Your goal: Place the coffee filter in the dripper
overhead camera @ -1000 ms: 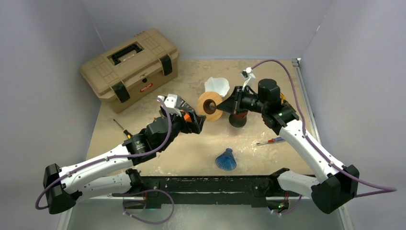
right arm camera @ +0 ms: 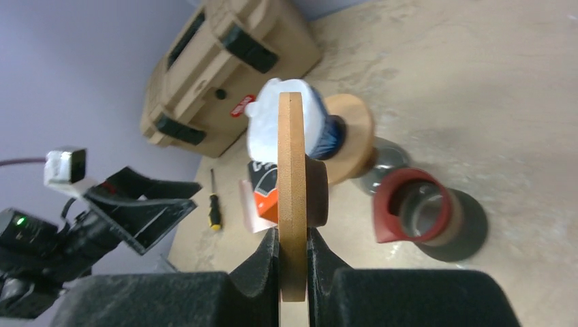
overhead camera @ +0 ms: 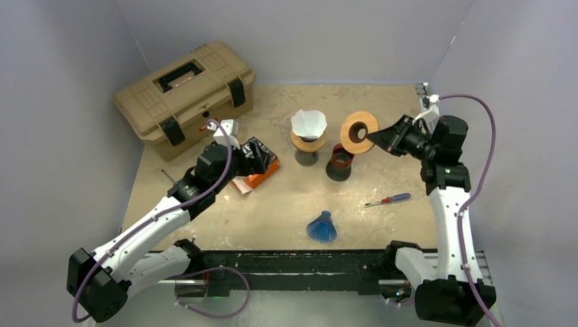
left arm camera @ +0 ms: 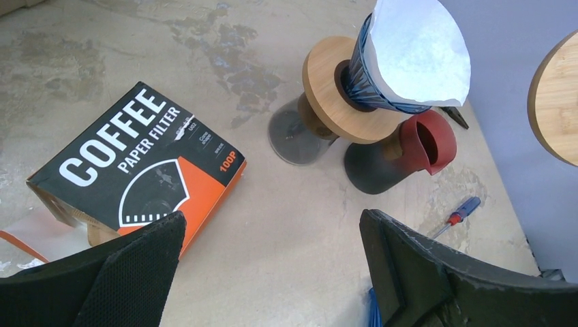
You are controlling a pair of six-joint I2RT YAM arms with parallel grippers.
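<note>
A white paper filter point(left arm camera: 419, 54) sits inside the blue wire dripper point(left arm camera: 364, 76). Under the dripper is a wooden collar point(left arm camera: 326, 88) on a dark glass base point(left arm camera: 294, 136). My right gripper is shut on a second wooden disc point(overhead camera: 356, 124), held by its rim in the air to the right of the filter. To the left, my left gripper point(overhead camera: 264, 158) hangs above the coffee filter box point(left arm camera: 146, 160); its fingers point(left arm camera: 116, 272) stand wide apart with nothing between them. In the top view, the filter hides most of the dripper.
A red-rimmed dark carafe point(left arm camera: 402, 150) stands beside the base. A second blue dripper point(overhead camera: 322, 227) lies near the front edge. A screwdriver point(overhead camera: 388, 199) is at the right. The tan toolbox point(overhead camera: 184, 95) fills the back left. The front middle is mostly clear.
My right gripper has carried the wooden disc right and back, away from my left gripper. The left arm has drawn back leftward, over the box. The filter and its stand have stayed put.
</note>
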